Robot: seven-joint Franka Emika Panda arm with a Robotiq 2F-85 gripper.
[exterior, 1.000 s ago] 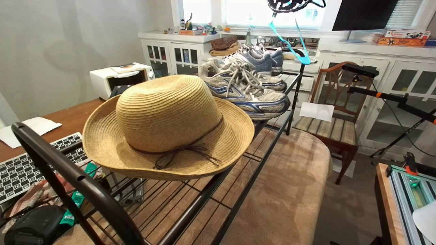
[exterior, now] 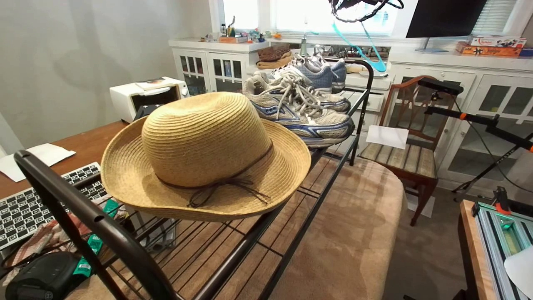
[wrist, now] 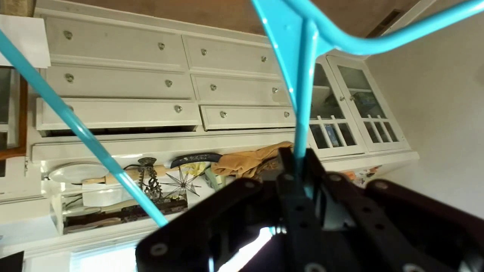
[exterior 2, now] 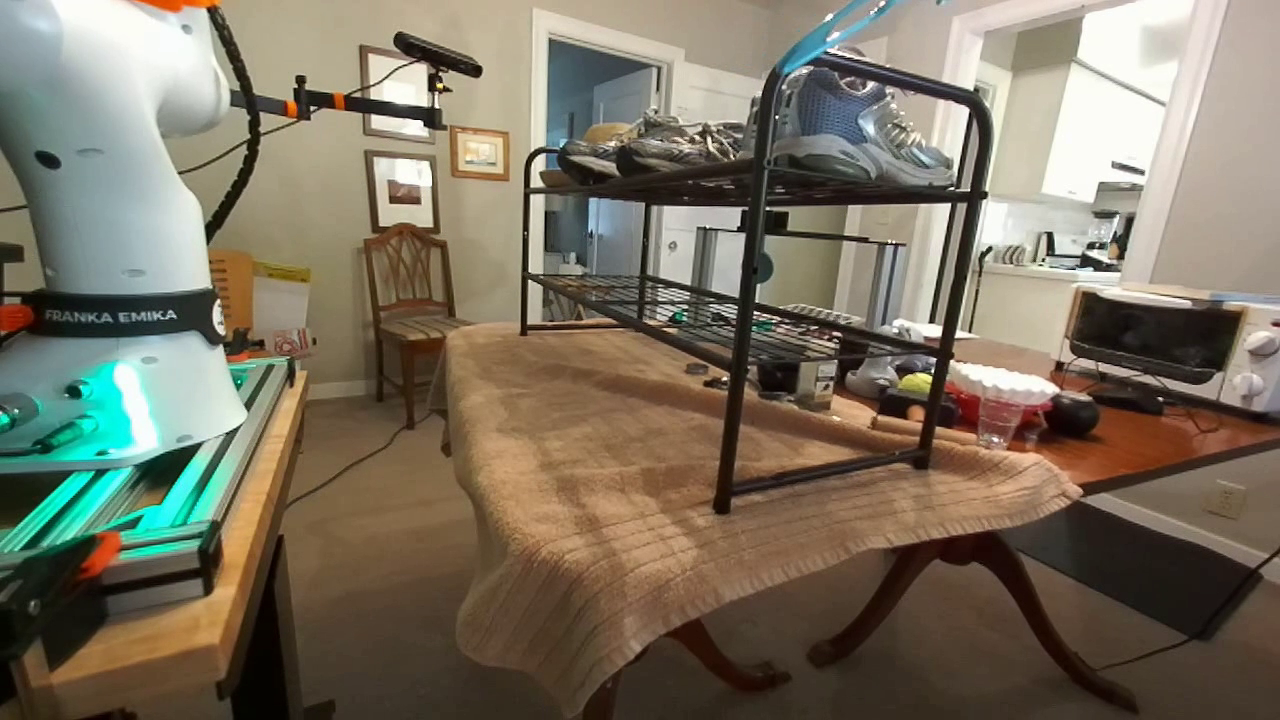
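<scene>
A bright blue plastic hanger [wrist: 307, 77] is pinched in my gripper; the dark fingers are shut on it in the wrist view. One long bar of it crosses the left of that view, apart from the fingers. In exterior view 1 the hanger [exterior: 381, 65] hangs at the far end of the black rack. Exterior view 2 shows part of the hanger [exterior 2: 821, 41] in front of the rack's top corner [exterior 2: 774, 90]; whether they touch, I cannot tell. The dark parts at the top edge of exterior view 1 are cut off.
On the rack's top shelf sit a straw hat [exterior: 207, 142] and several running shoes [exterior: 300, 112]. A beige towel [exterior 2: 576, 456] covers the table beneath. A chair [exterior: 399, 150] stands beyond the table. Its lower shelf [exterior 2: 672, 306] has open room at the near left.
In exterior view 1 the hanger has shifted a little right and up, tilting somewhat. The dark cable loop above it has moved slightly right. The hat and shoes stay put.
</scene>
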